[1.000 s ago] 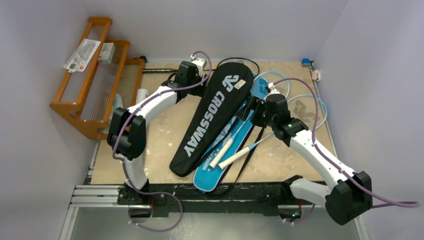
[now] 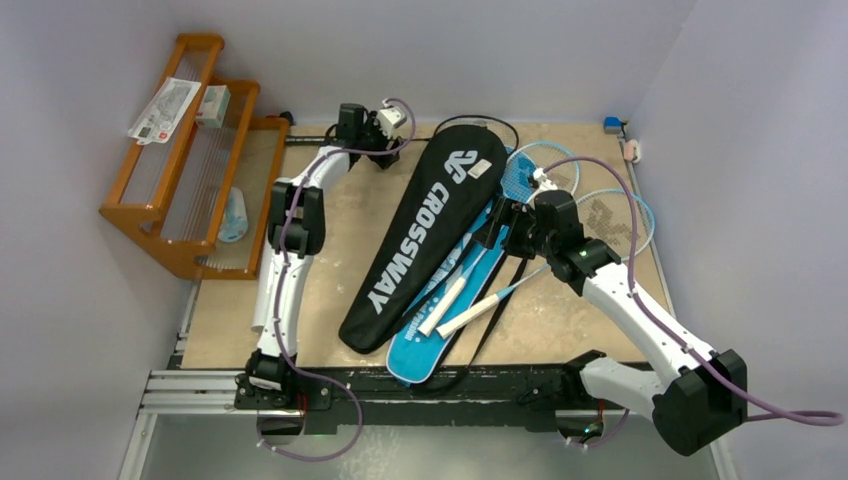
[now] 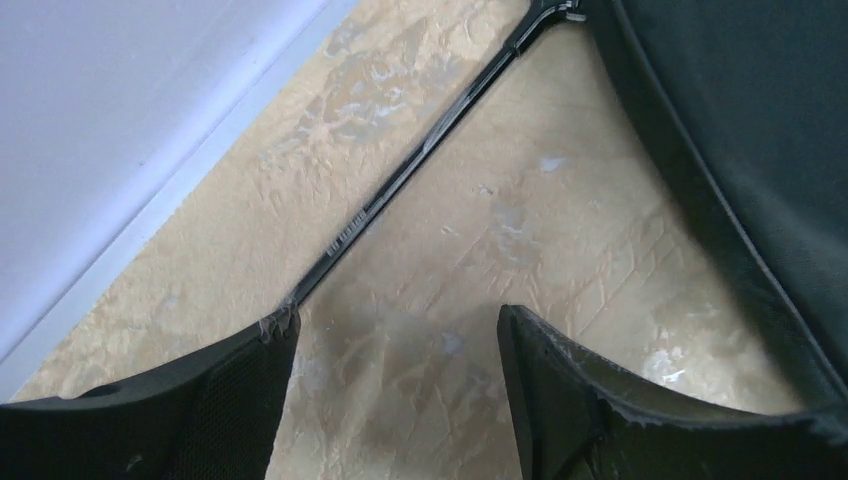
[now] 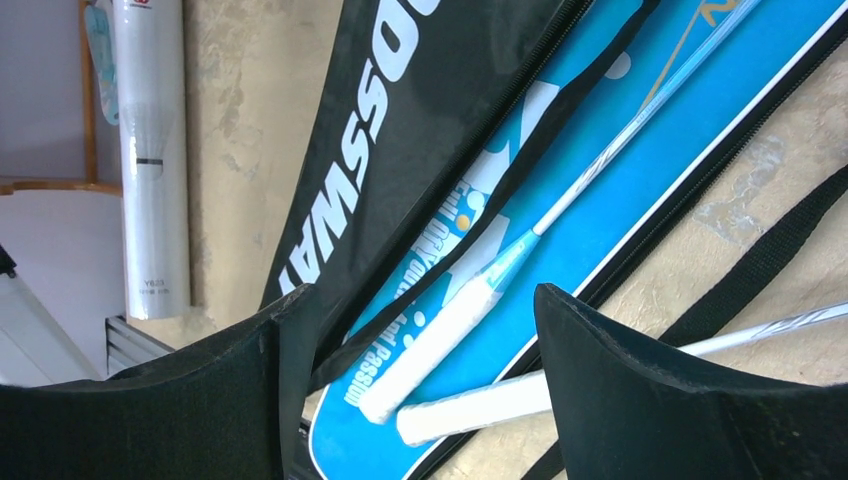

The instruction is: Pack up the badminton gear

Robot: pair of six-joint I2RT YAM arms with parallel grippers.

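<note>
A black CROSSWAY racket bag lies to the left of a blue racket bag, partly over it. One racket's white handle [image 4: 440, 345] lies on the blue bag; a second white handle [image 4: 480, 408] crosses its edge, its shaft running over the table. The racket heads [image 2: 640, 215] rest at the right, partly behind my right arm. My right gripper hovers over the blue bag, open, holding nothing. Left of the black bag, near the back wall, my left gripper is open and empty above bare table, close to a thin black rod-like piece [image 3: 420, 155].
A wooden shelf [image 2: 205, 170] with small packages fills the left side. A white shuttlecock tube [image 4: 155, 170] lies at the left, mostly under my left arm in the top view. A black strap [image 2: 500, 315] trails toward the front edge. The table between tube and black bag is clear.
My left arm has swung leftward, its gripper moving away from the black bag's upper edge. The right arm has hardly moved. The bags and rackets lie as before.
</note>
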